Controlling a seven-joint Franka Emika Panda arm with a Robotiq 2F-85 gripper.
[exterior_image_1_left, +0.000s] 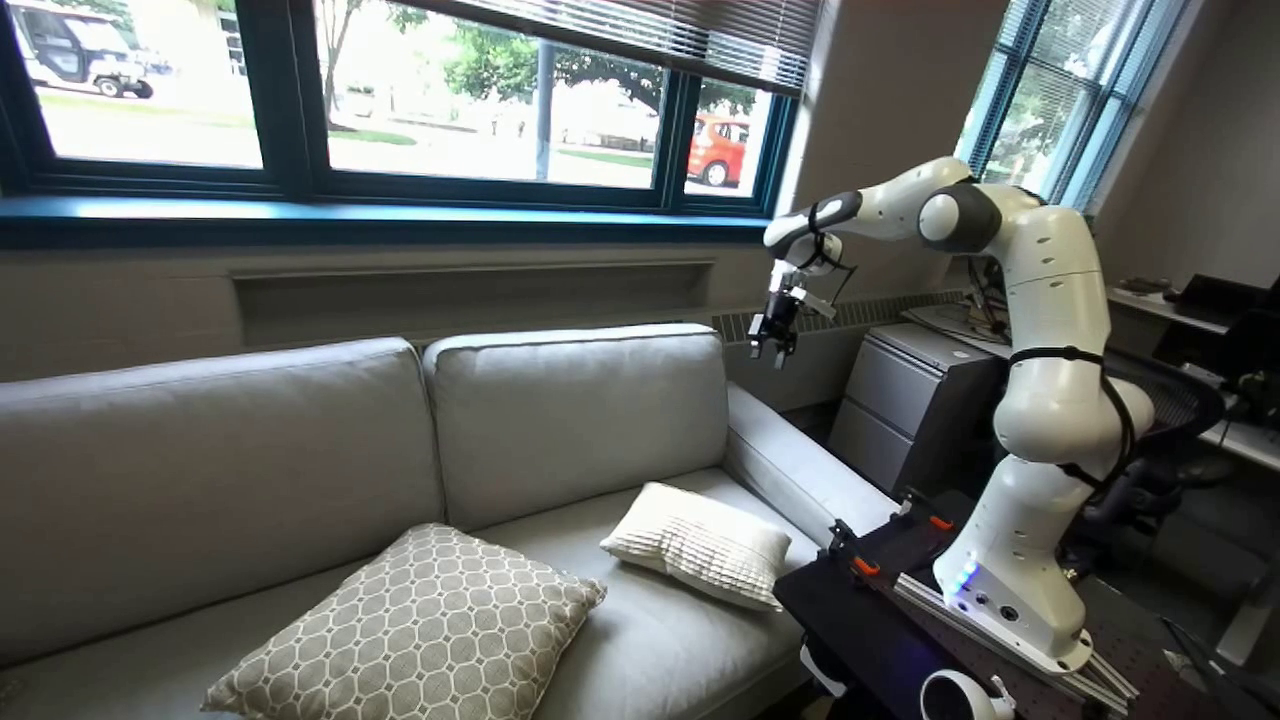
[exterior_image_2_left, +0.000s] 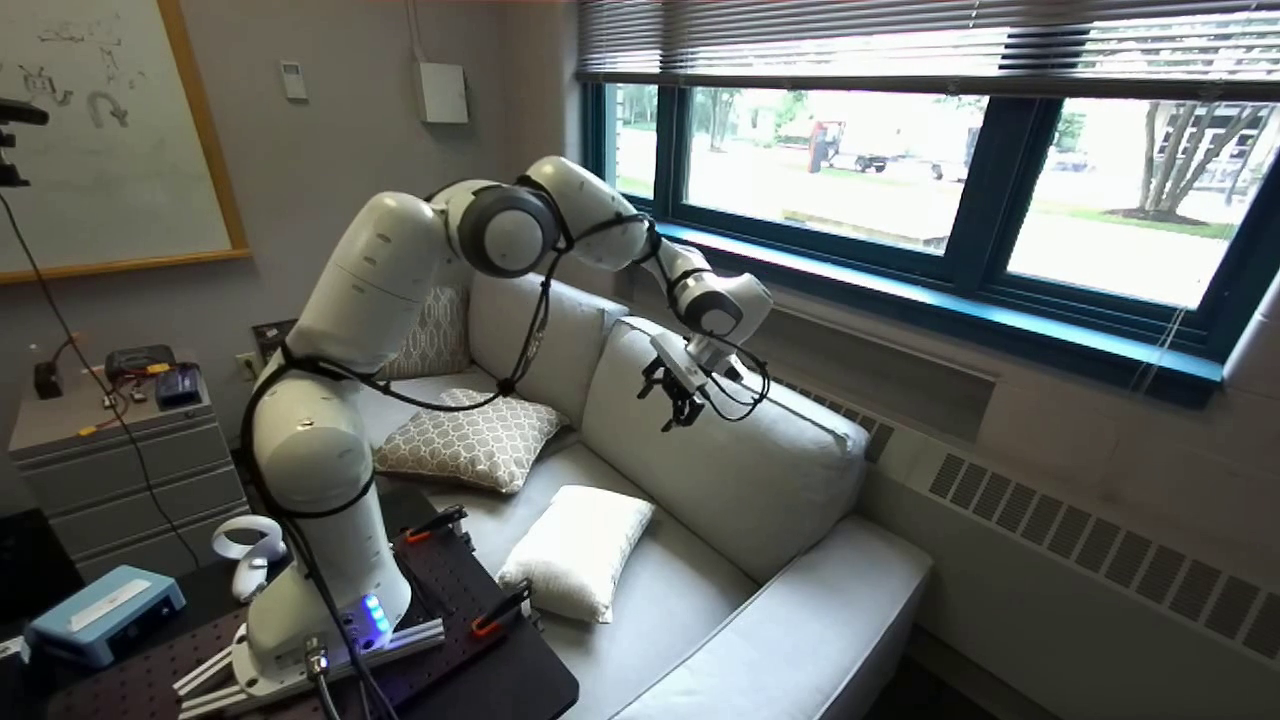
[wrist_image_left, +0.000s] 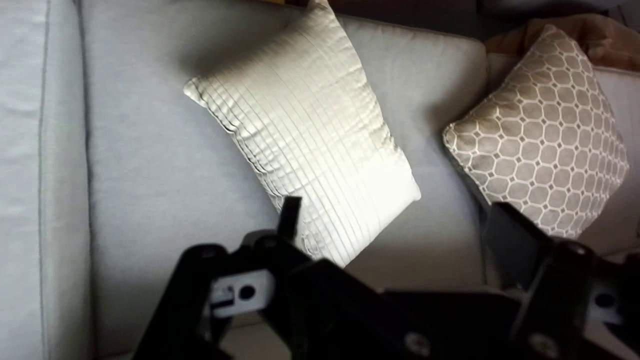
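Note:
My gripper (exterior_image_1_left: 771, 352) hangs in the air above the right end of the sofa, its fingers spread and nothing between them. In the wrist view one black finger (wrist_image_left: 289, 219) overlaps the near edge of a small cream pillow (wrist_image_left: 318, 138), but the exterior views show a clear height between them. The cream pillow (exterior_image_2_left: 578, 552) lies flat on the seat, close to the dark robot table. A larger tan pillow with a honeycomb pattern (exterior_image_1_left: 420, 630) rests farther along the seat, apart from the cream one.
The grey sofa's armrest (exterior_image_2_left: 786, 618) and back cushion (exterior_image_1_left: 582, 414) border the seat. Orange-tipped clamps (exterior_image_2_left: 500, 608) stick up at the table edge. Another patterned pillow (exterior_image_2_left: 432, 336) leans at the sofa's far end. Bare seat surrounds the cream pillow.

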